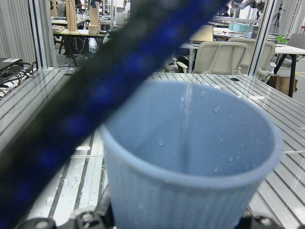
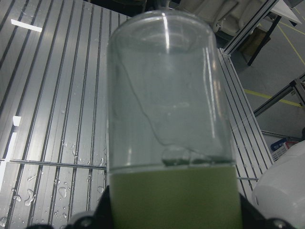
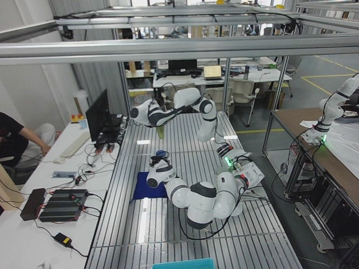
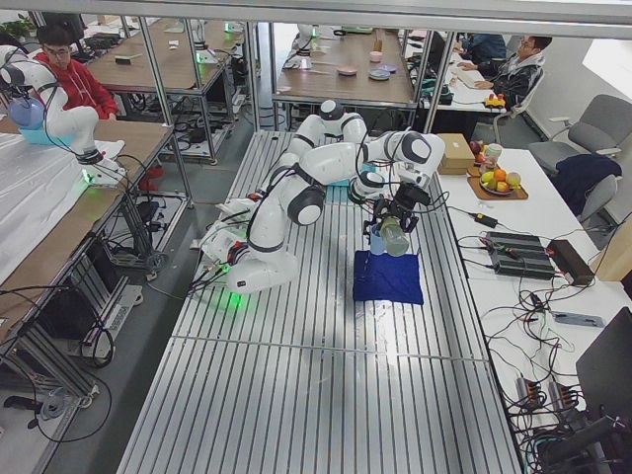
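A light blue cup (image 1: 190, 191) with droplets inside fills the left wrist view; my left gripper (image 3: 158, 159) is shut on it, low over a dark blue cloth (image 4: 387, 281). A clear bottle with pale green lower part (image 2: 174, 191) fills the right wrist view, held tilted in my right gripper, also visible as a green container (image 3: 160, 131) in the camera left view and above the cup in the camera right view. The fingertips of both grippers are mostly hidden behind what they hold.
A cyan bin (image 3: 182, 264) sits at the near end of the slatted table (image 4: 296, 395) in the camera left view. Monitor, power units and cables line the white side table (image 3: 67, 235). The far half of the slatted surface is largely clear, with water drops.
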